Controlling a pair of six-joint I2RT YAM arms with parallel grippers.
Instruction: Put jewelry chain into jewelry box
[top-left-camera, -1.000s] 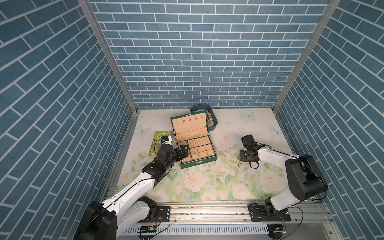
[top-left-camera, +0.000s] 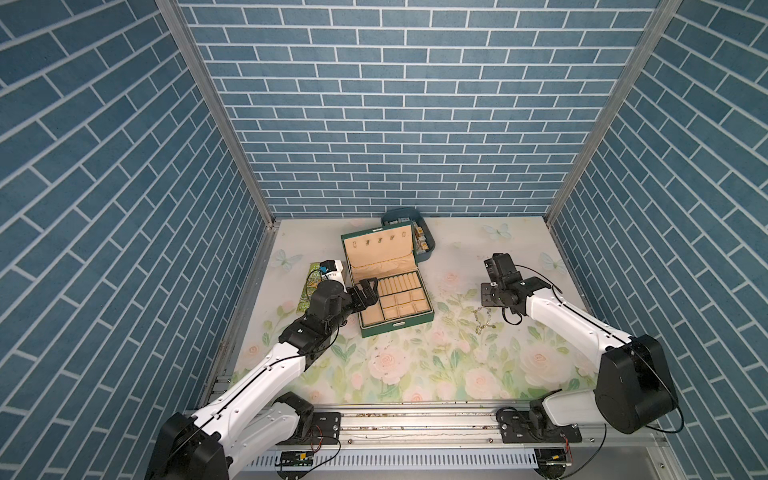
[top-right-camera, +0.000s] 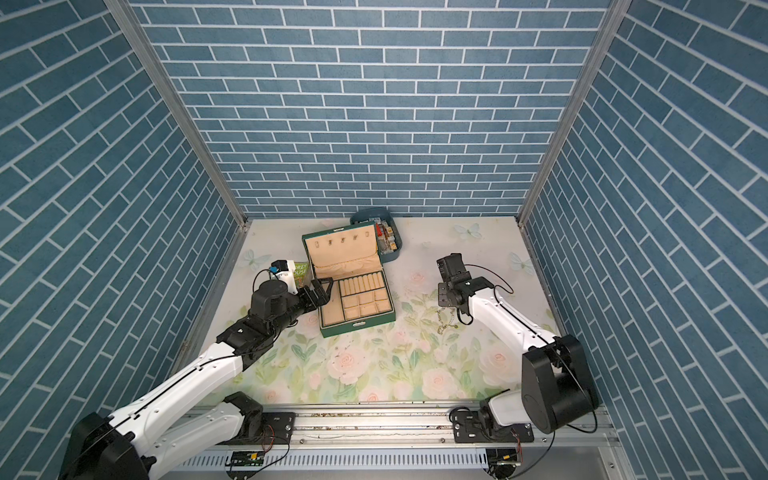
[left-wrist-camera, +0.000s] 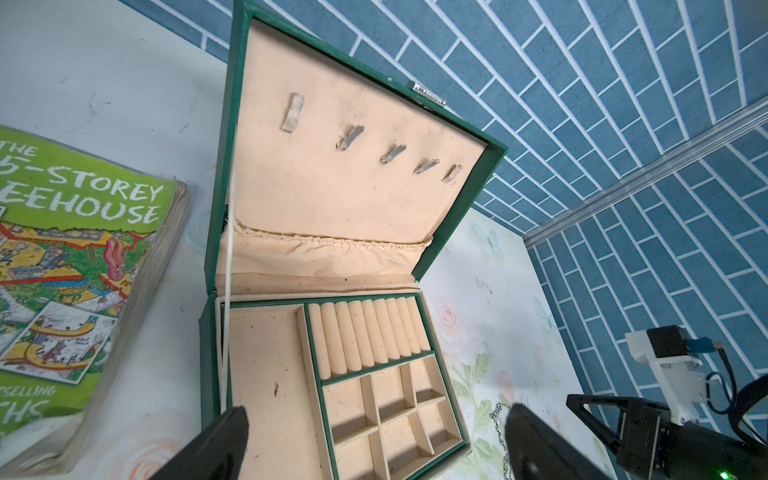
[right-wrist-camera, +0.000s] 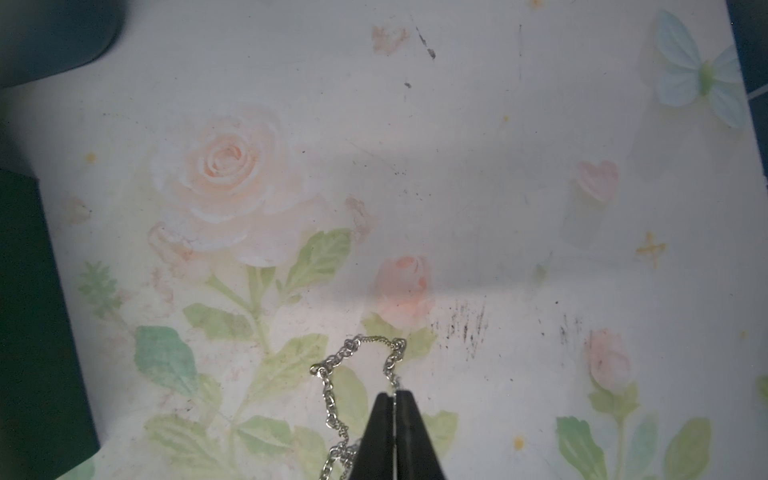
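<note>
A silver jewelry chain lies loosely looped on the flowered table, to the right of the jewelry box; the left wrist view shows part of it too (left-wrist-camera: 501, 424). My right gripper is over the chain, its narrow fingers almost together with a hairline between them. No chain shows gripped there; in the left wrist view its tips are apart from the chain. The green jewelry box (top-left-camera: 397, 325) stands with its lid up, and its beige compartments show no jewelry. Over the box's left side, my left gripper is open with nothing between its fingers.
Left of the box lies a green book (left-wrist-camera: 72, 296), partly behind my left arm in the top views. A dark blue bin (top-left-camera: 428, 240) with small items stands behind the lid. Bare table (top-left-camera: 448, 352) lies in front and to the right.
The right arm has risen and moved back, uncovering more of the chain, which stays on the table. My left gripper has shifted slightly up and back over the box.
</note>
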